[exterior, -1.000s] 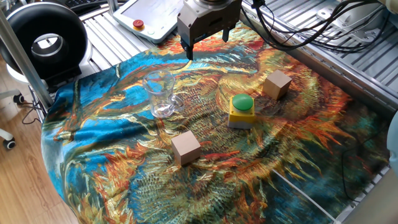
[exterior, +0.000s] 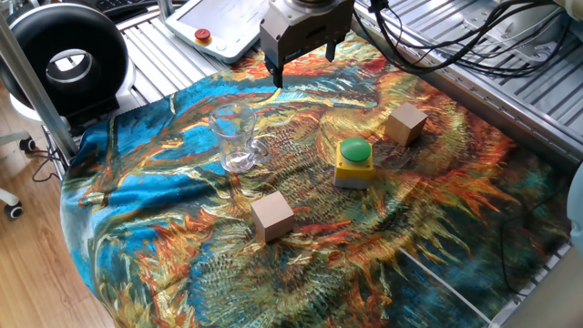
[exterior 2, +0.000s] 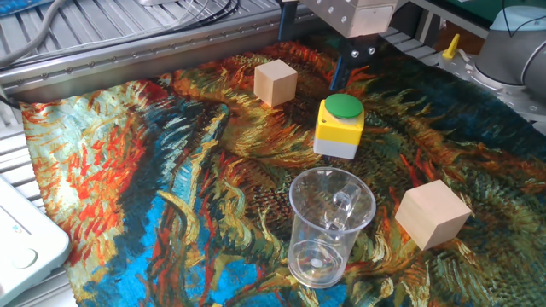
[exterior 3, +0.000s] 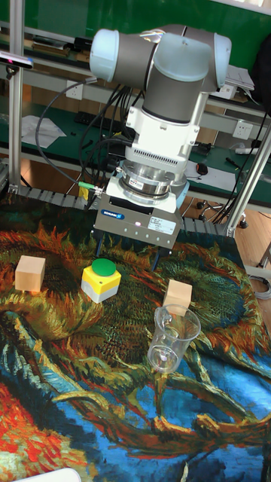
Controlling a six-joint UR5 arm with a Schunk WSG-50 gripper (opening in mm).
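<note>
My gripper (exterior: 305, 68) hangs above the cloth with its two fingers wide apart and nothing between them; in the third exterior view the gripper (exterior 3: 127, 255) shows the same wide gap. A clear cup with a handle (exterior: 236, 141) stands upright on the cloth. To its right is a yellow and white box with a green button (exterior 2: 339, 128). One wooden cube (exterior: 405, 124) lies just beyond the button box. Another wooden cube (exterior 2: 432, 214) sits close to the cup (exterior 2: 328, 226). The gripper touches none of these.
A patterned cloth (exterior: 164, 210) covers the table. A tablet-like panel with a red knob (exterior: 202, 36) lies at the back, beside a black round object (exterior: 68, 64). Cables (exterior: 446, 64) loop behind the arm. Much of the cloth around the objects is bare.
</note>
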